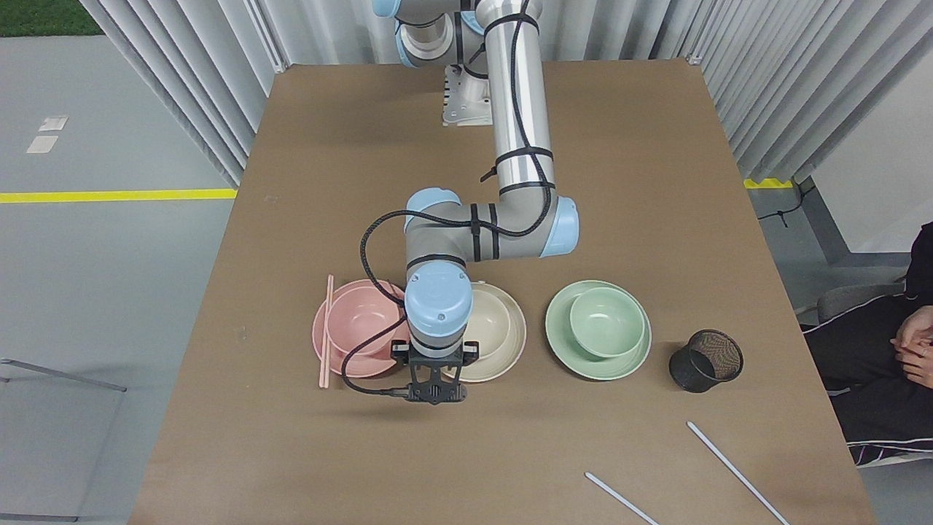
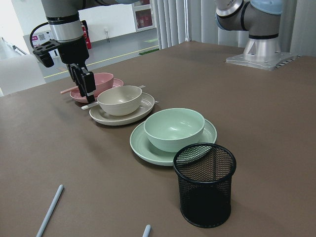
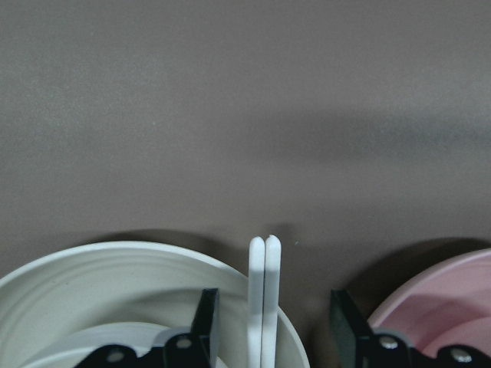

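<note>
My gripper hangs open over the cream plate (image 3: pixel 115 268), a pair of white chopsticks (image 3: pixel 264 299) standing out between its two fingers, which appear apart from them. In the front view the gripper body hides most of those chopsticks and part of the cream bowl (image 2: pixel 119 102). The cream bowl sits on its plate. To the left in the front view, a pink bowl with plate (image 1: pixel 364 315) has pink chopsticks (image 1: pixel 326 332) along its left side. A green bowl (image 1: pixel 605 319) sits on a green plate (image 1: pixel 573 350) to the right.
A black mesh cup (image 1: pixel 705 360) stands right of the green set. Two light rods (image 1: pixel 735 468) lie separately at the front right. The table's front left is clear, and the arm's base stands at the middle back. A person sits beside the right edge.
</note>
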